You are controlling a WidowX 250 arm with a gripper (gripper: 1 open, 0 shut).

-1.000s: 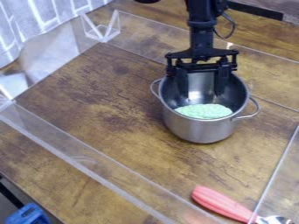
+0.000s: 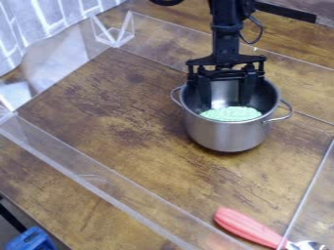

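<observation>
A stainless steel pot point(image 2: 229, 134) with two side handles stands right of the middle of the wooden table. A pale green, bumpy oval thing point(image 2: 232, 113) lies inside it. My black gripper point(image 2: 225, 86) comes down from the top over the back of the pot, its lower parts reaching inside the rim above and behind the green thing. Whether it is open or shut is hard to make out.
A pink-handled metal utensil point(image 2: 251, 229) lies at the front right. Clear plastic barriers point(image 2: 92, 176) run along the table's sides, and a blue object point(image 2: 33, 239) is at the lower left corner. The table's left part is bare.
The pot, with the green thing in it, sits slightly further back than about a second ago. My gripper has shifted only slightly.
</observation>
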